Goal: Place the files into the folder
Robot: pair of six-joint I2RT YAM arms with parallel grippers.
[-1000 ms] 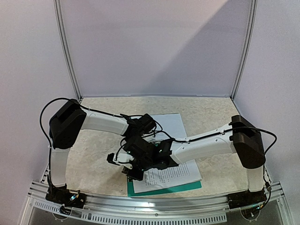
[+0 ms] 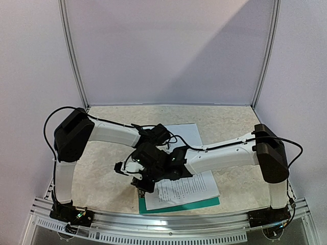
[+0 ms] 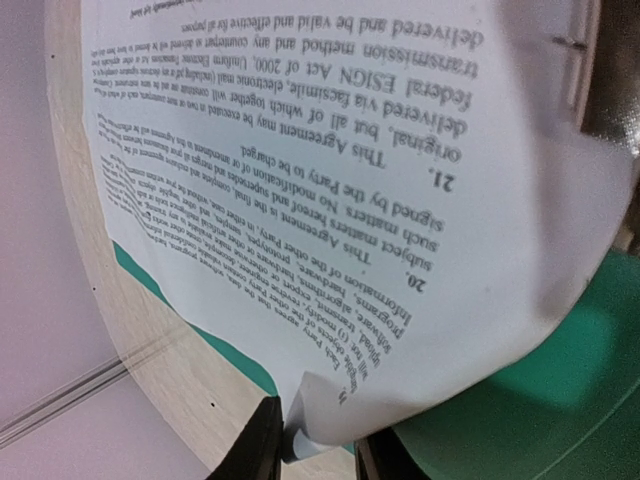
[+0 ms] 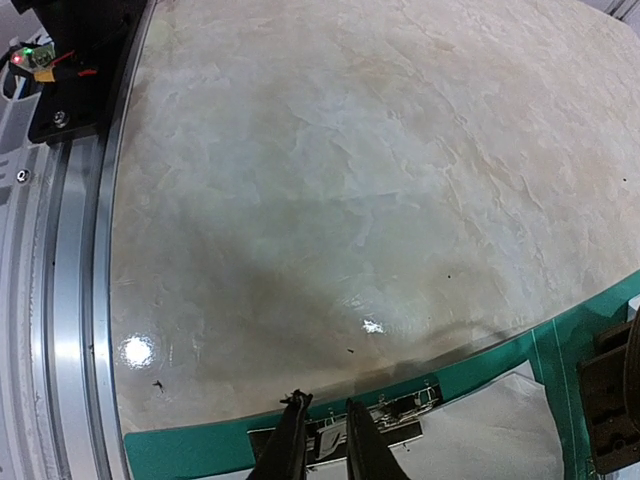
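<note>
A green folder [image 2: 180,206] lies near the table's front edge, with printed sheets [image 2: 189,190] on it. In the left wrist view, a sheet [image 3: 300,200] bows over the green surface [image 3: 540,390], and its lower edge passes close by my left gripper. That gripper's fingers [image 3: 262,432] stand apart; contact with the paper is unclear. My right gripper is over the folder's metal clip [image 4: 405,408], fingers [image 4: 290,442] parted, a pale clip part showing between them. In the top view the arms hide the left gripper and much of the folder.
Both arms cross closely over the folder, the right forearm [image 2: 219,155] in front of the left [image 2: 115,132]. The tabletop [image 2: 102,173] is bare to the left and along the back. A metal rail [image 2: 168,220] runs along the front.
The right arm shifted a little away from the front. The left arm and the folder look unmoved.
</note>
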